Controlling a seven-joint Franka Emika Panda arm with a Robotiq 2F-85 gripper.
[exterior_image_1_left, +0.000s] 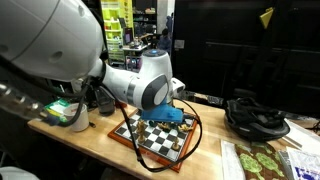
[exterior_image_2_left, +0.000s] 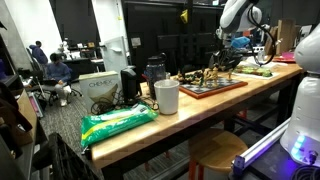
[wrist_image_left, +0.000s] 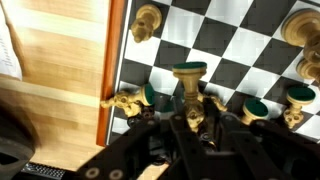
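Note:
A wooden chess piece with a green felt base (wrist_image_left: 190, 69) is gripped by my gripper, tilted so the base shows toward the camera. Below it lies a black-and-white chessboard (wrist_image_left: 222, 38) with a brown border. Several other pieces lie on their sides, green bases showing, among them a light piece (wrist_image_left: 125, 101) by the board's edge. A light piece (wrist_image_left: 147, 20) stands at the upper left of the wrist view. In exterior view 1 the arm hangs over the board (exterior_image_1_left: 157, 150) and hides part of it and the gripped piece.
A black bag (exterior_image_1_left: 257, 117) sits right of the board, with colourful packets (exterior_image_1_left: 262, 160) in front of it. A white cup (exterior_image_2_left: 166, 96) and a green package (exterior_image_2_left: 118, 124) stand beyond the board's other side. Bare wood (exterior_image_1_left: 210, 150) shows between board and packets.

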